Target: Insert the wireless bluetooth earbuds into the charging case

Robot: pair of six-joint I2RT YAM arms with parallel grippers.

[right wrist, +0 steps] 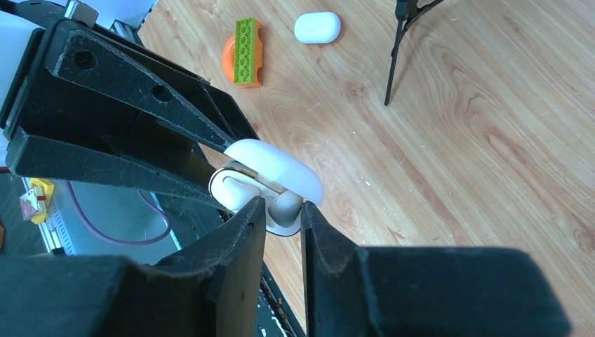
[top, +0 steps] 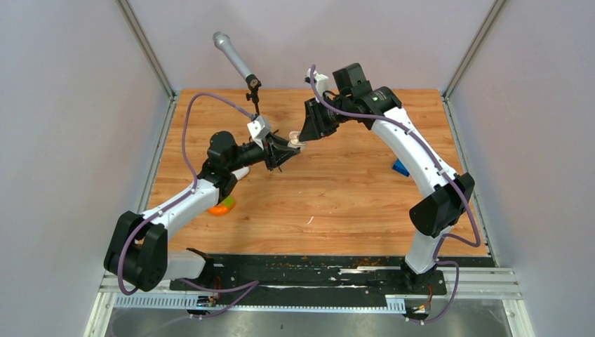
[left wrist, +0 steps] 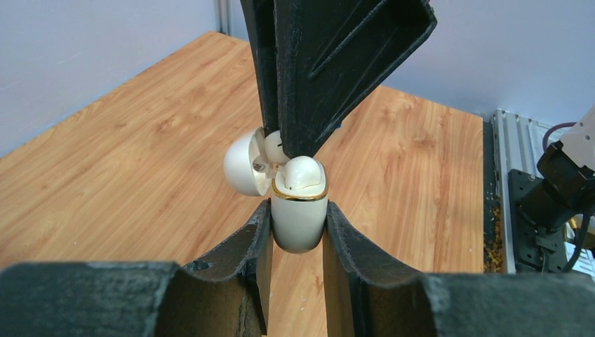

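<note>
The white charging case (left wrist: 299,223), gold-rimmed and with its lid (left wrist: 242,165) open, is held upright by my left gripper, shut on its body. One white earbud (left wrist: 303,172) sits in the case's near slot. A second earbud (right wrist: 286,208) is at the other slot, between the fingers of my right gripper. Those fingers are a little apart; whether both press on the bud, I cannot tell. How deep this bud sits is hidden. From above, both grippers meet at the case (top: 297,142) over the table.
Another rounded white object (right wrist: 317,27) lies on the table beside an orange and green block piece (right wrist: 245,53). A thin black stand (top: 254,91) rises behind my left gripper. One blue block (top: 400,168) lies at the right. The table's front middle is clear.
</note>
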